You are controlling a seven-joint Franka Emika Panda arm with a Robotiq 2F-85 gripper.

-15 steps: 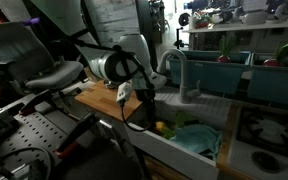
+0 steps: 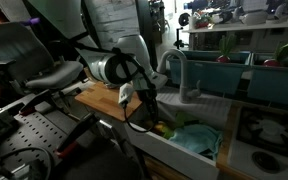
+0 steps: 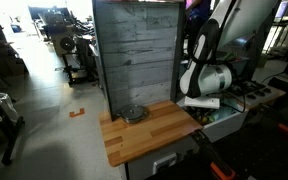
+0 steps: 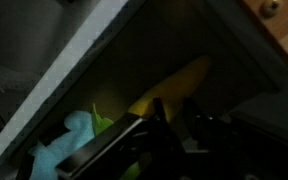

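Observation:
My gripper reaches down into a white-rimmed bin or sink (image 2: 187, 160), its dark fingers beside a long yellow thing (image 4: 169, 88). In exterior view 1 the same yellow thing (image 2: 164, 130) shows just by the end of my arm. The fingers are in deep shadow, so whether they touch it or grip it cannot be made out. Right of it in that view lie a green thing (image 2: 181, 119) and a blue-green cloth (image 2: 197, 138).
The bin's pale rim (image 4: 59, 65) runs close along one side of the gripper. A tap (image 2: 182, 70) stands behind the bin, a stove (image 2: 269, 140) is at the right, and a wooden counter (image 3: 149, 135) lies mostly clear.
The arm has shifted only slightly at the bin, around the yellow thing. The cloth and the rest of the scene look unchanged.

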